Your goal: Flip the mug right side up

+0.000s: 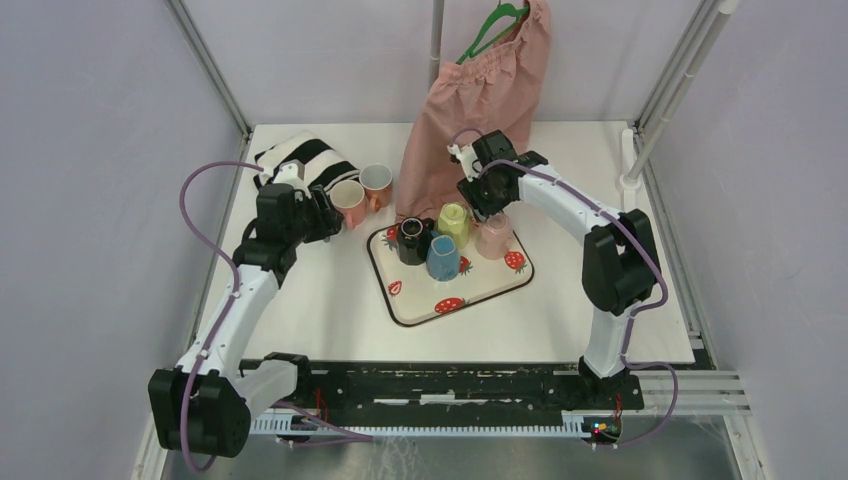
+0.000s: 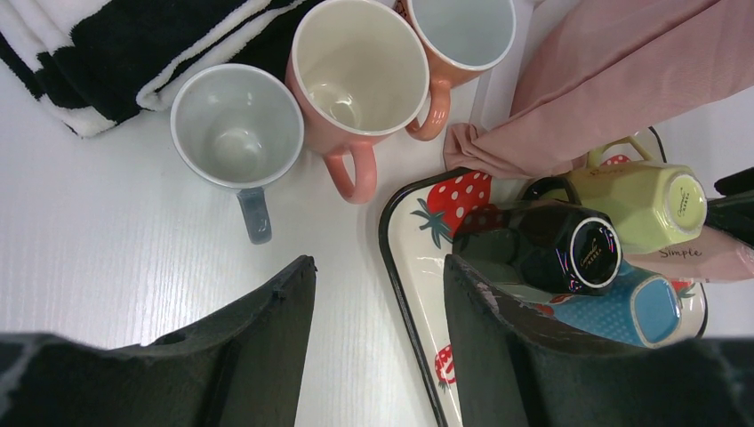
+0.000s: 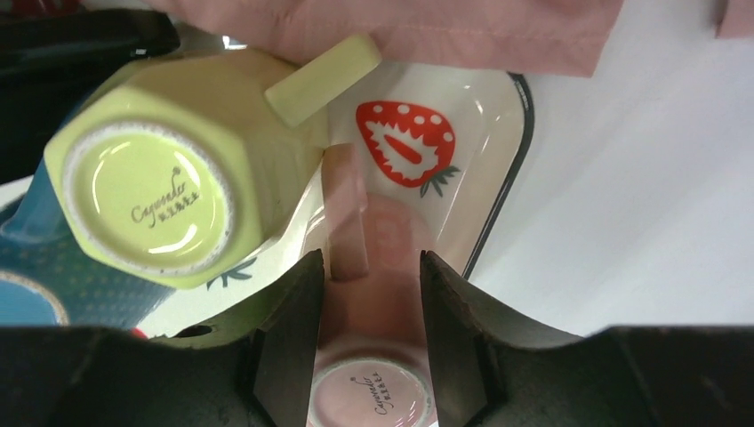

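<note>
The pink mug (image 3: 378, 307) is upside down at the tray's right rear, its base facing up and its handle (image 3: 345, 213) toward the back. The fingers of my right gripper stand apart on either side of it, close against its walls; whether they press on it is unclear. Over the left side of the table, my left gripper is open with nothing between its fingers. On the tray (image 1: 405, 318), a yellow-green mug (image 1: 453, 224), a black mug (image 1: 412, 243) and a blue mug (image 1: 443, 259) are bottom up too.
Two upright pink-orange mugs (image 1: 349, 200) and a grey mug (image 2: 236, 129) stand left of the tray. A striped black-and-white cloth (image 1: 308, 160) lies behind them. Pink fabric (image 1: 465, 120) hangs down at the rear, reaching the tray's back edge. The table's right side is clear.
</note>
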